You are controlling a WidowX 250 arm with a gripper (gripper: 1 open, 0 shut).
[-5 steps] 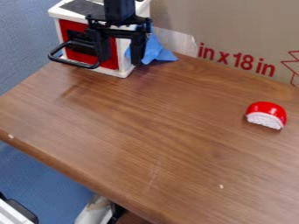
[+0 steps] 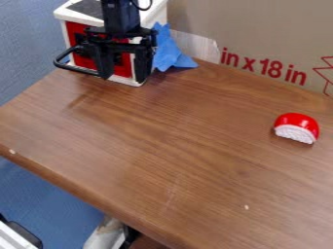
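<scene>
My black gripper [image 2: 115, 53] is at the upper left, in front of a white box [image 2: 77, 12] with a red front, partly hiding it; whether its fingers are open or shut, or hold anything, I cannot tell. A blue cloth [image 2: 174, 55] lies crumpled beside the box's right side. A small red object [image 2: 297, 124] with a white bristly or frilled front sits apart at the table's right.
The wooden table [image 2: 156, 165] is clear through the middle and front. A cardboard panel [image 2: 267, 29] stands along the back. The table's left edge drops to a blue surface [image 2: 39, 199].
The gripper and arm have shifted slightly left and down at the box's front. The red object has not moved.
</scene>
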